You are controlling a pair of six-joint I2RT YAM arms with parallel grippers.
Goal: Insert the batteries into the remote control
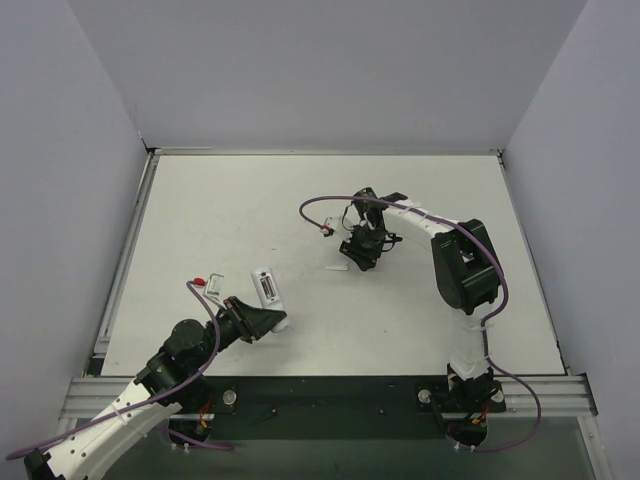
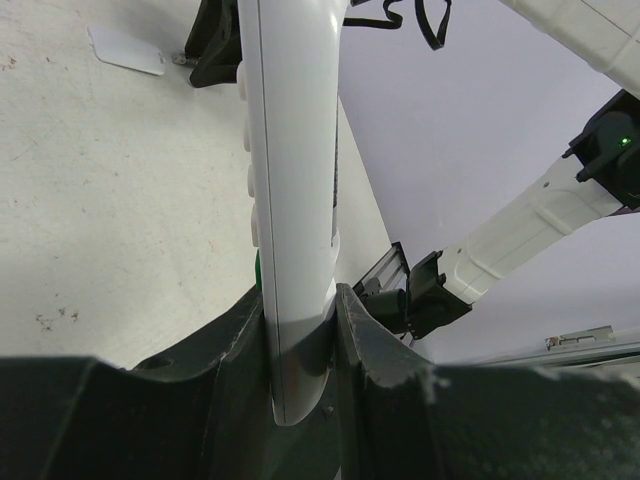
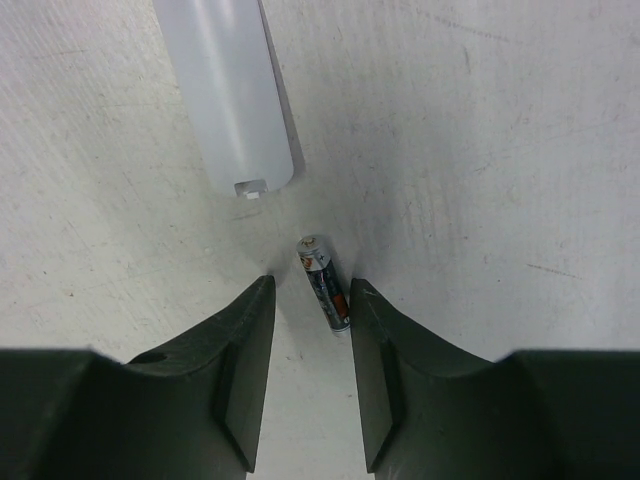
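Observation:
The white remote control (image 1: 266,283) is in my left gripper, its dark-marked face upward in the top view. The fingers press on both sides of its lower end. At the middle of the table, my right gripper (image 1: 361,262) points down. In the right wrist view a small dark battery with a silver end (image 3: 323,283) lies on the table between the spread fingers, closer to the right fingertip (image 3: 363,300). The top view hides this battery under the gripper. Just beyond it lies a white cover piece (image 3: 232,100).
Bare white tabletop (image 1: 230,200) stretches over the back and left. The right arm's purple cable (image 1: 330,199) loops above the table behind the gripper. Grey walls stand at the back and both sides.

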